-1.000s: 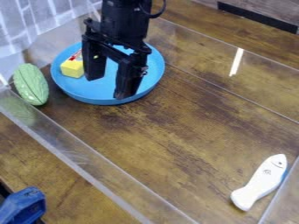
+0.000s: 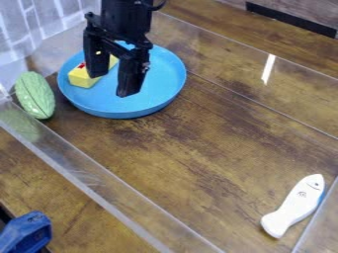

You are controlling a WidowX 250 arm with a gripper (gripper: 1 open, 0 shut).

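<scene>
My black gripper [image 2: 114,67] stands open over a blue plate [image 2: 158,97], its two fingers spread apart and pointing down. A small yellow block [image 2: 82,78] with some red on it sits on the plate's left side, partly behind the left finger. Whether the fingertips touch the plate or the block is hard to tell.
A green ribbed object [image 2: 36,96] lies left of the plate. A white fish-shaped object [image 2: 294,206] lies at the lower right, a blue object [image 2: 24,231] at the lower left. Clear walls edge the wooden surface [image 2: 199,158], whose middle is bare.
The gripper has moved up in the view and a little left, toward the back of the plate and the yellow block. The other objects look unmoved.
</scene>
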